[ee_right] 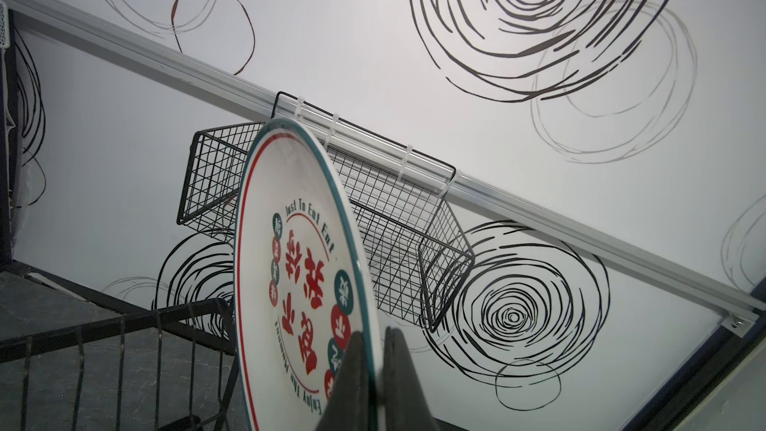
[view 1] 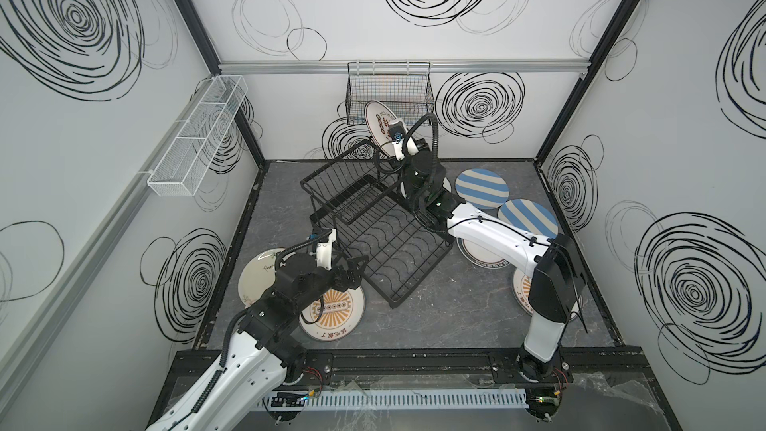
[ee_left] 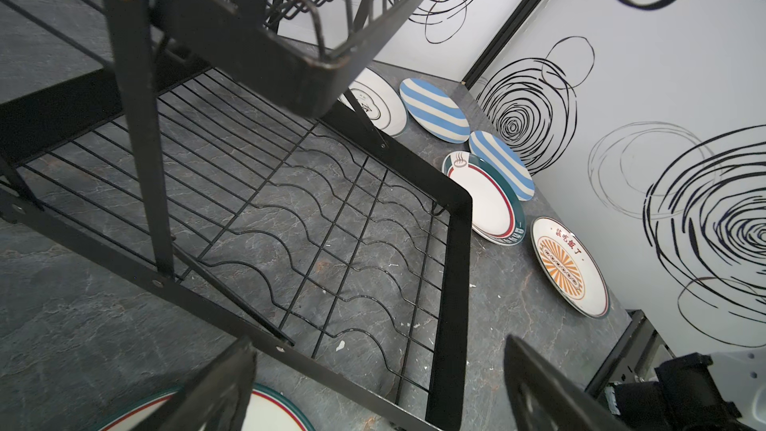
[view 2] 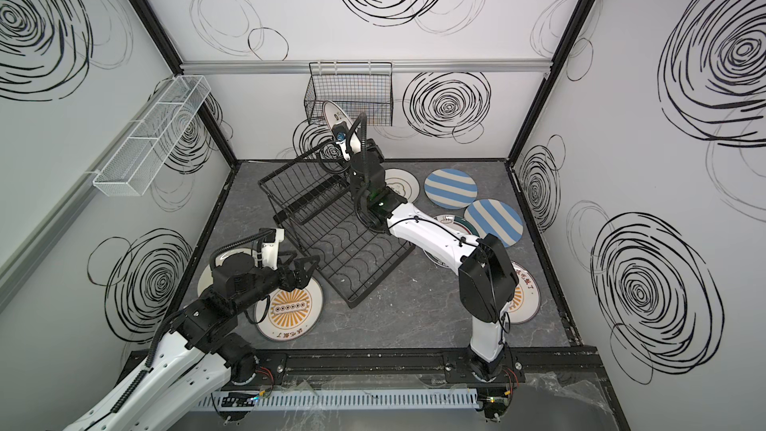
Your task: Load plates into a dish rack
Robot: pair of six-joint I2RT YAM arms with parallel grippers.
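Note:
My right gripper is shut on the rim of a white plate (ee_right: pixel 295 191) with red characters and a teal edge, held tilted upright above the back of the black two-tier dish rack (view 1: pixel 419 259), in front of the wire basket on the wall. My left gripper hangs low at the rack's front-left corner with open fingers, nothing visible between them. A plate with an orange pattern (view 2: pixel 289 315) lies beneath the left arm.
Striped plates (view 1: pixel 482 185), a white plate (view 2: pixel 399 181), a teal-rimmed plate (ee_left: pixel 482 199) and another orange-patterned plate (ee_left: pixel 568 267) lie right of the rack. A white wire shelf (view 1: pixel 191 139) hangs on the left wall.

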